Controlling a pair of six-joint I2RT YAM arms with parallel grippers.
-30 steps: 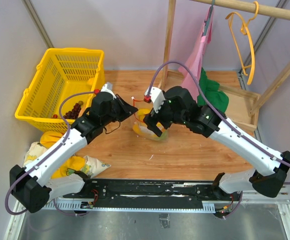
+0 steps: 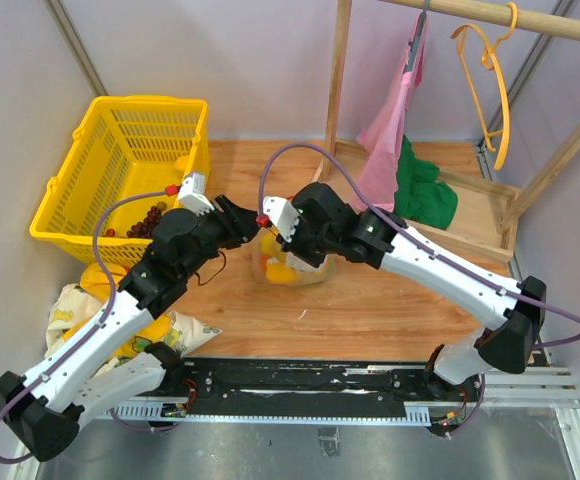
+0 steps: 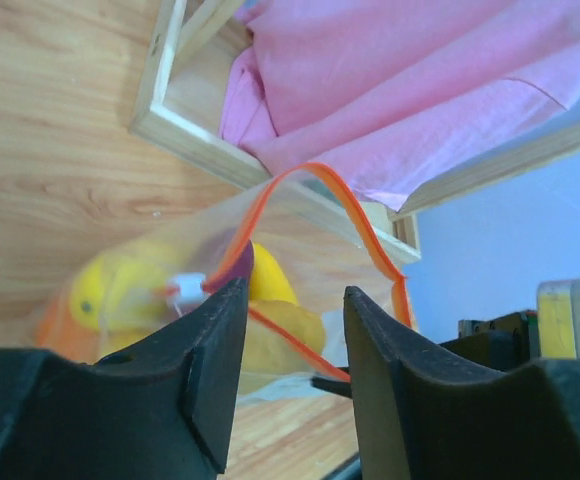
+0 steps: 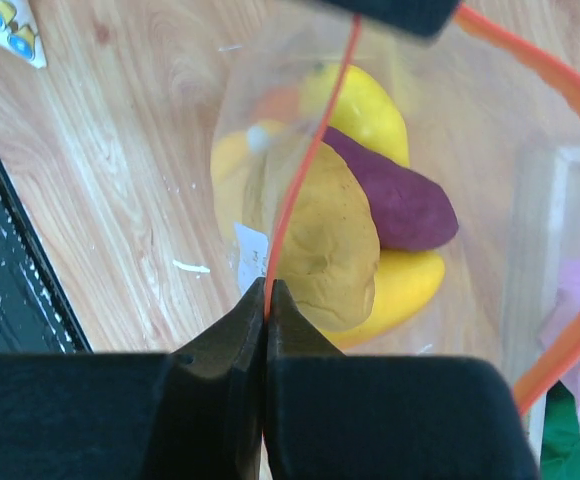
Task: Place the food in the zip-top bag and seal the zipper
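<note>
A clear zip bag with orange zipper holds a purple eggplant, yellow pieces and a tan, potato-like item. My right gripper is shut on the bag's orange zipper edge, over the bag in the top view. My left gripper is part open just behind and left of it, its fingers in front of the bag's opening, with nothing clearly held between them.
The yellow basket with grapes stands back left, cloths below it. A wooden rack with pink and green garments is at right. The front middle table is clear.
My right gripper came in leftward to the bag and shut on its edge. My left gripper has pulled slightly away to the front left and opened.
</note>
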